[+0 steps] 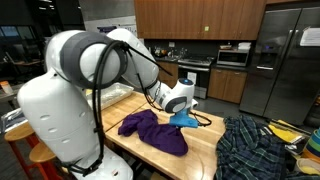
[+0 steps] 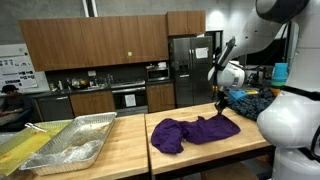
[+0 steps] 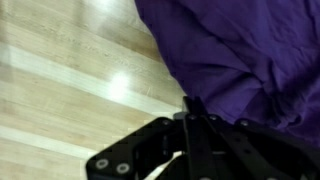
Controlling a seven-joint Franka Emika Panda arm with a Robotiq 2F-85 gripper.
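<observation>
A purple cloth lies rumpled on the wooden table, and in the wrist view its folds fill the upper right. My gripper is low over the cloth's far right part. From the second exterior side, the gripper appears just above or against the cloth. In the wrist view my gripper is shut at the cloth's edge, its fingertips overlapping the fabric. Whether a thin fold is pinched between them is hidden.
A dark checked cloth lies bunched on the right of the table. Bare table shows between it and the purple cloth. A foil-like tray stands at the left in the second exterior view.
</observation>
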